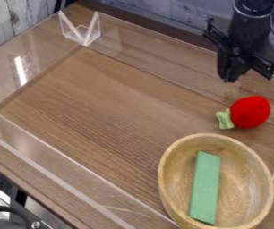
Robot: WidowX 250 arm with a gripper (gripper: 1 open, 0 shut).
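My gripper (230, 70) hangs at the top right, raised above and a little left of a round red object with a green top (251, 112), which lies on the brown table at the right. Whether the fingers are open or shut is unclear. A tan bowl (180, 161) at the bottom right holds a long green block (204, 188).
A clear plastic item (80, 27) stands at the back left. The middle and left of the table (91, 107) are bare. A wall runs along the back right, close behind the arm.
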